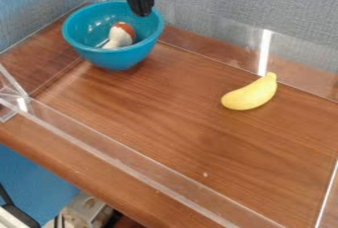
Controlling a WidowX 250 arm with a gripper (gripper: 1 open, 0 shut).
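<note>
A teal bowl (113, 59) stands at the back left of the wooden board. Inside it lies a white item with an orange-red top (121, 35), with something thin and pale beside it. My black gripper (140, 9) is above the bowl's back right, partly cut off by the top edge, its fingers close together with nothing visible between them. A yellow banana (250, 93) lies on the board to the right.
Low clear walls (158, 178) border the wooden surface (172, 123), whose middle and front are free. Grey padded walls stand behind. A blue area with dark items lies below at the front left.
</note>
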